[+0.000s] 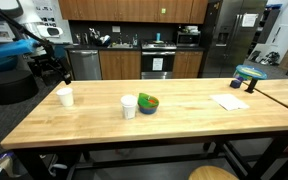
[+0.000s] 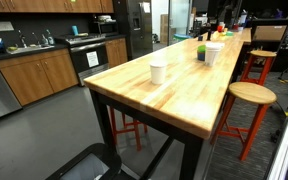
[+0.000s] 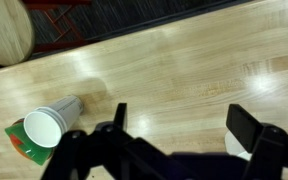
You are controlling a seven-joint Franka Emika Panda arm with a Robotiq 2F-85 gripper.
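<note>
Above the left end of the wooden table, my gripper hangs open with nothing between its fingers. A white cup [image 1: 66, 96] stands upright on the table below and close to the gripper; only a white edge [image 3: 234, 143] of it shows in the wrist view beside the right finger. Farther along the table stands a second white cup [image 1: 129, 106]. Right beside that cup is a bowl [image 1: 147, 104] with green and red in it; in the wrist view the cup [image 3: 46, 124] partly covers it.
A white sheet [image 1: 230, 102] lies toward the right on the table [image 1: 189, 100]. Several items, among them a stacked round one [image 1: 249, 74], stand at the far right. The table's front strip is clear, and a round stool [image 3: 6, 30] stands beyond its edge.
</note>
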